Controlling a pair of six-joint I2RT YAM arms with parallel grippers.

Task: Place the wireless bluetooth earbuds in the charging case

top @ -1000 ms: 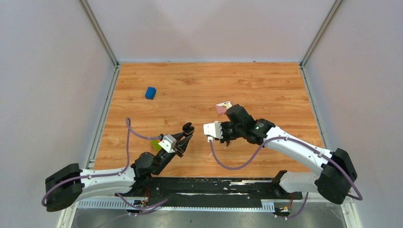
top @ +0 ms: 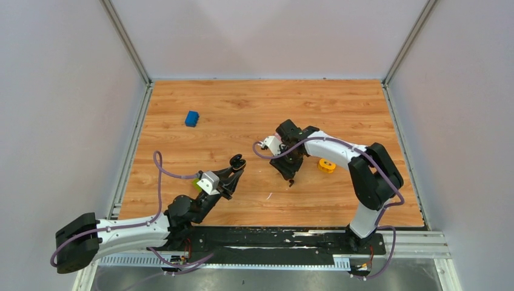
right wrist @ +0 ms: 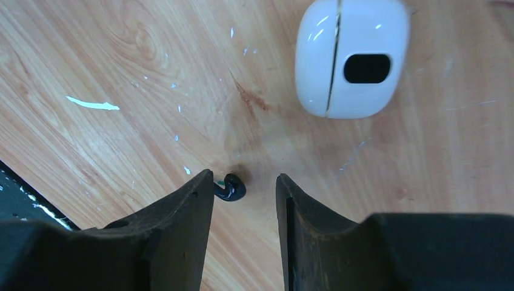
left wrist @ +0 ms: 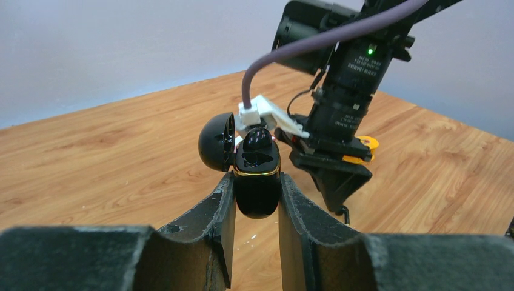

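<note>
My left gripper [top: 232,177] is shut on the black charging case [left wrist: 257,194], whose round lid stands open at the left; a gold line rings the case. Whether anything sits inside is hidden. A small glossy black earbud [right wrist: 233,188] lies on the table, also seen as a dark speck [top: 291,182] in the top view. My right gripper is open and points down at the table. In its wrist view the earbud appears in the gap, near the left fingertip [right wrist: 206,182]; contact cannot be made out.
A white rounded object [right wrist: 354,60] with a seam and black oval shows in the right wrist view. A blue block [top: 191,119] lies at the back left, a yellow ring [top: 327,165] beside the right arm, and a yellow-green item [top: 197,184] by the left gripper. The back table is clear except for the blue block.
My right gripper has come down lower, close to the earbud, with its arm folding inward. The pink-and-white box is now mostly covered by it. The left arm has barely moved.
</note>
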